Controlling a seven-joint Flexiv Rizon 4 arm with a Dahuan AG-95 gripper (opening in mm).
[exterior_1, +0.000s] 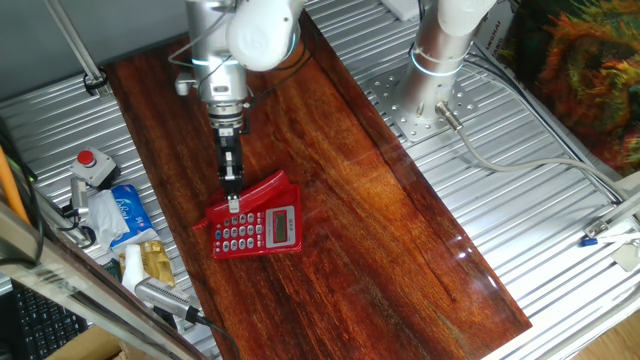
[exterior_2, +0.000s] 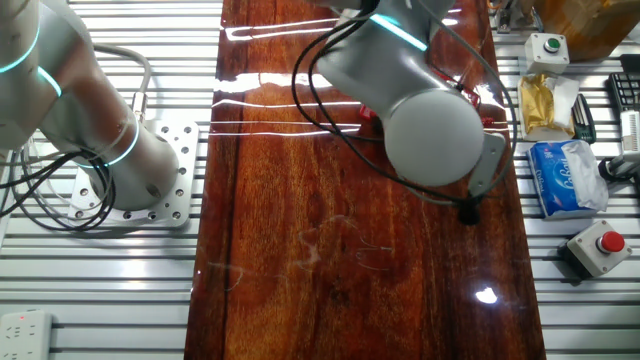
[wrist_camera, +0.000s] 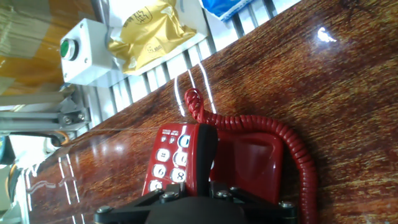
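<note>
A red desk telephone with white-and-blue keys and a small grey display lies on the wooden table. Its red handset runs slantwise along the edge behind the keypad. My gripper points down at the handset's middle and appears shut on it. In the wrist view, the handset's dark end rises between my fingers, with the keypad on one side and the bare red cradle on the other. Whether the handset touches the base is hidden. From the opposite exterior side, my arm covers most of the phone.
A coiled red cord loops around the phone's end. Beyond the table edge are a blue packet, a gold packet and a red-button box. Much of the tabletop is bare.
</note>
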